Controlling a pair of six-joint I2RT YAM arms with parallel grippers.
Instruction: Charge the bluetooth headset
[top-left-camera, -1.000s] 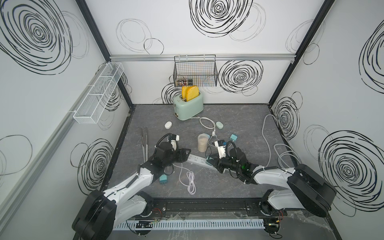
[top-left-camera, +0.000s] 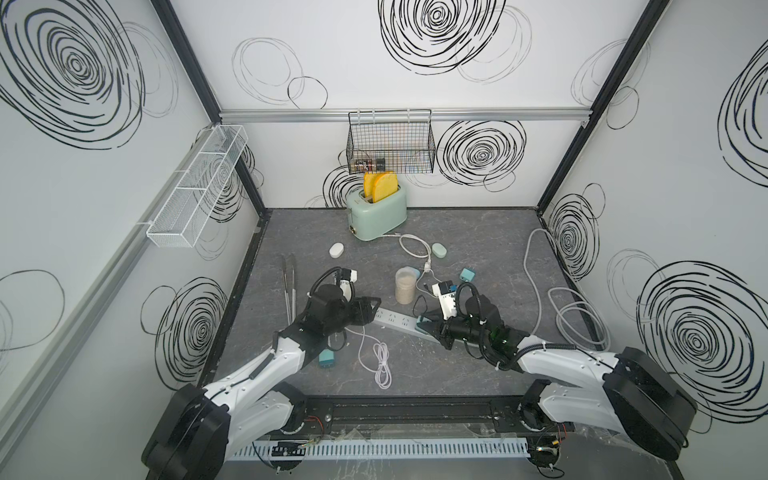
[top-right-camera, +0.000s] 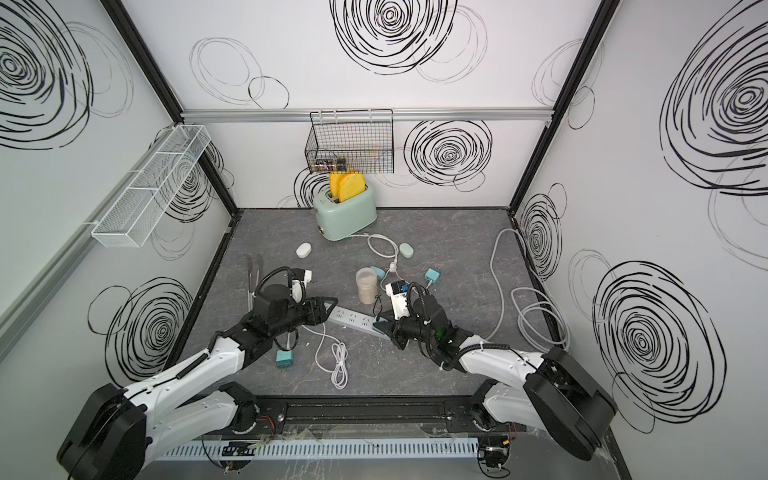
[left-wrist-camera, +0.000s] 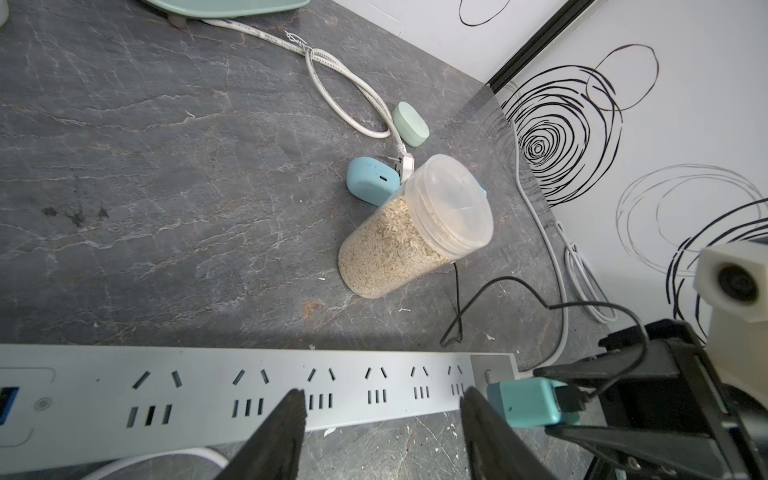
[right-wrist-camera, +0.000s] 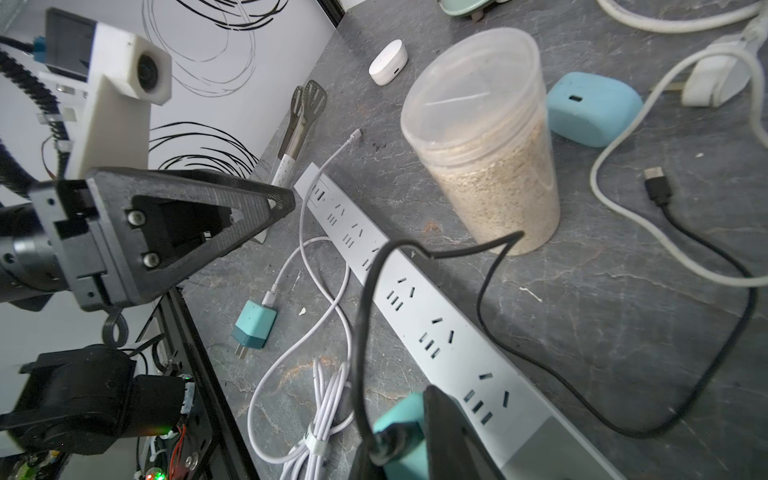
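A teal charger plug (left-wrist-camera: 528, 402) with a black cable sits between the fingers of my right gripper, which is shut on it. It hangs at the right end of the white power strip (left-wrist-camera: 216, 400); whether its prongs touch the sockets is hidden. My left gripper stands open over the strip, nothing between its fingers. The black cable's free USB end (right-wrist-camera: 658, 189) lies on the table. Three earbud-like cases rest there: a blue one (left-wrist-camera: 373, 181) behind the jar, a pale green one (left-wrist-camera: 410, 124), and a white one (right-wrist-camera: 389, 62).
A lidded jar of oats (left-wrist-camera: 392, 244) stands just behind the strip. Another teal plug (right-wrist-camera: 254, 324) with a white cable lies in front, and a third (top-left-camera: 467, 274) at the right. The toaster (top-left-camera: 377, 214) stands at the back. Tongs (top-left-camera: 289, 288) lie left.
My right arm has shifted, its elbow outward to the right, while its gripper moved slightly near the strip's right end with the plug. The left arm has barely moved.
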